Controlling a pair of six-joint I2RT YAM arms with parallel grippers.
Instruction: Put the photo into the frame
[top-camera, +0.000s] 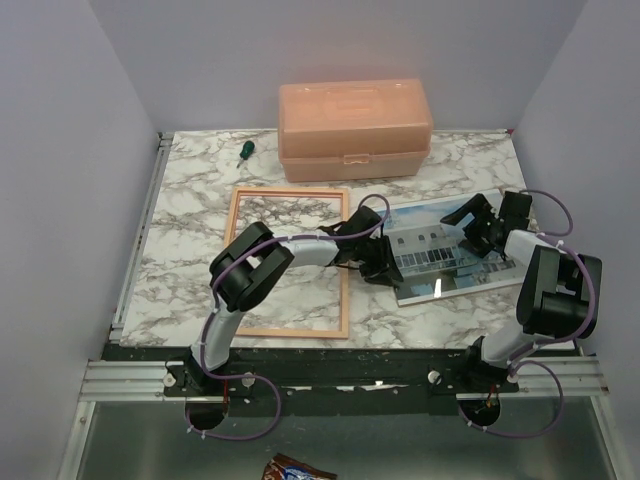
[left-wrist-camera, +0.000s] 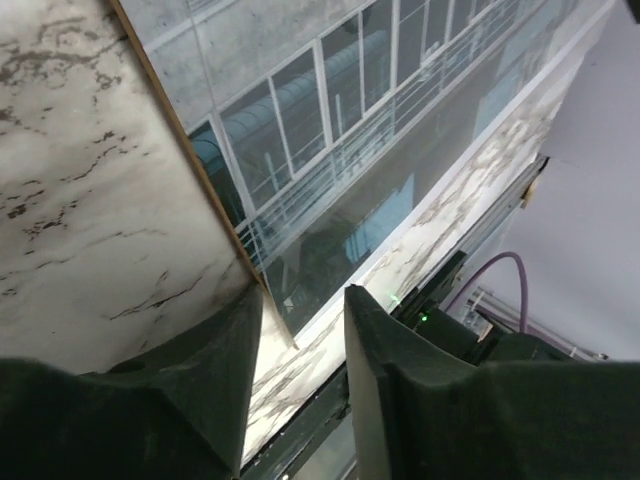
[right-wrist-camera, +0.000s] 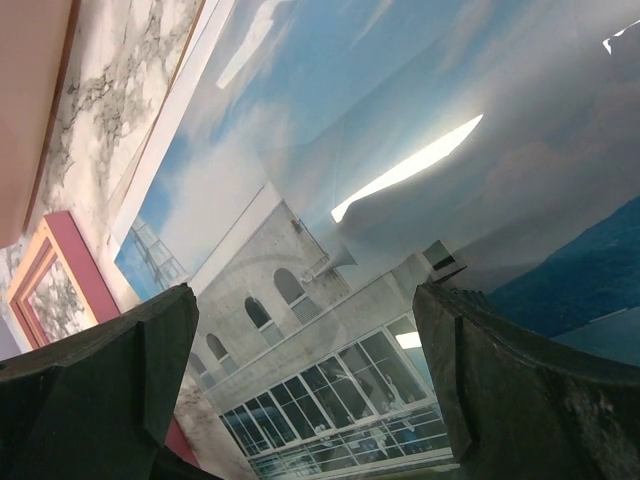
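Observation:
The photo (top-camera: 450, 255) of a pale building under blue sky lies flat on the table's right half. A thin brown edge shows beneath it in the left wrist view, and glare crosses its surface in the right wrist view. To its left rests the empty wooden frame (top-camera: 290, 333), marble visible through its opening. My left gripper is part open at the photo's near left corner, which shows between its fingers; contact is unclear. Over the photo's right part, my right gripper (top-camera: 460, 228) is open, its fingers (right-wrist-camera: 150, 350) spread wide with nothing gripped.
A closed orange box (top-camera: 355, 130) stands at the back, behind the frame and photo. A green screwdriver (top-camera: 246, 151) lies at the back left. Bare marble (top-camera: 180, 240) is free left of the frame. My left arm reaches across the frame.

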